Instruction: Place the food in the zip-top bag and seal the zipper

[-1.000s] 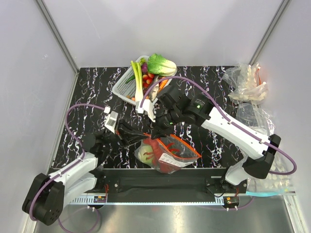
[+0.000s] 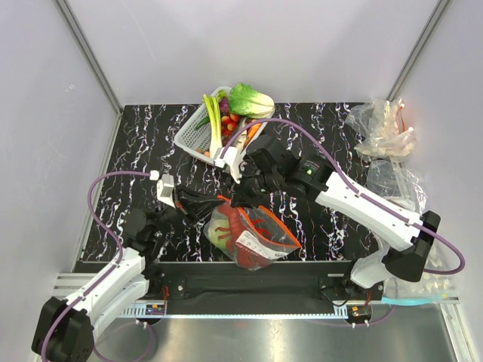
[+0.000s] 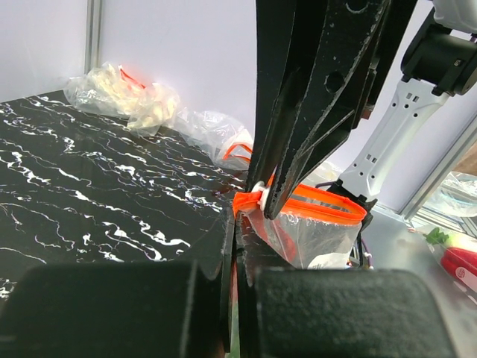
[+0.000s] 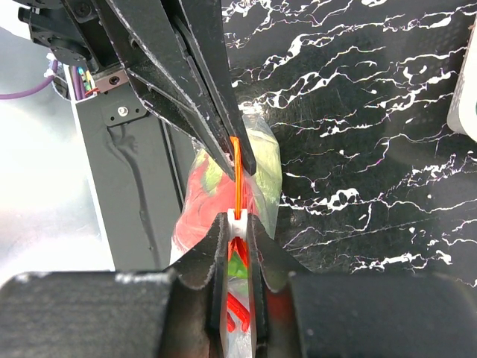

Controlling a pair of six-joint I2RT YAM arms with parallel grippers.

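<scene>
The clear zip bag [image 2: 260, 245] lies at the table's front, holding a red crayfish-like food [image 2: 235, 226] and something pale green [image 2: 220, 234]. Its orange zip [image 3: 320, 210] gapes into a loop on the right. On the white slider [image 4: 237, 222], near one zip end, my right gripper is shut. My left gripper is shut at that same end, with the thin orange strip [image 4: 238, 179] running between its tips. From above, both fingertips meet over the bag's upper left corner, and the right arm hides part of them.
A white basket [image 2: 183, 141] of vegetables stands behind the grippers. Other clear bags [image 2: 386, 132] with food line the right edge. The table's front edge lies just under the bag. Bare marble [image 2: 317, 234] shows to the bag's right.
Since a second ago my left gripper has shifted slightly, and the bag has moved a little left. The right gripper stays nearly in place, moving slightly toward the back. The zip loop still gapes.
</scene>
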